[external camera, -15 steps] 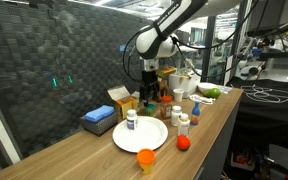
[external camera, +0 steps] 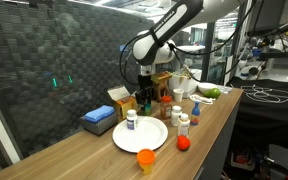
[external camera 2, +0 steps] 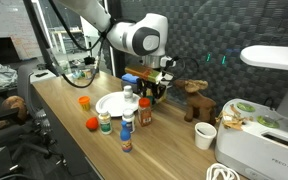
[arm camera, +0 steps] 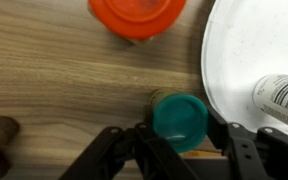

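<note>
A small bottle with a green cap (arm camera: pixel 180 122) stands between the fingers of my gripper in the wrist view, and they are shut on it. In exterior view 1 the gripper (external camera: pixel 147 96) points down behind the white plate (external camera: pixel 134 137), with the green cap (external camera: pixel 148 107) just under it. Most of the bottle's body is hidden in both exterior views. A red-lidded jar (arm camera: pixel 138 14) is apart from the gripper, at the top of the wrist view. To the right, a white bottle (arm camera: pixel 283 99) rests on the plate (arm camera: pixel 227 60).
Close by are a yellow box (external camera: pixel 122 100), a blue sponge-like block (external camera: pixel 99 113) and a brown toy moose (external camera 2: pixel 198 101). Several bottles, an orange cup (external camera: pixel 146 158) and a red ball (external camera: pixel 183 143) occupy the front. Bare wood lies at the table's left end (external camera: pixel 69 160).
</note>
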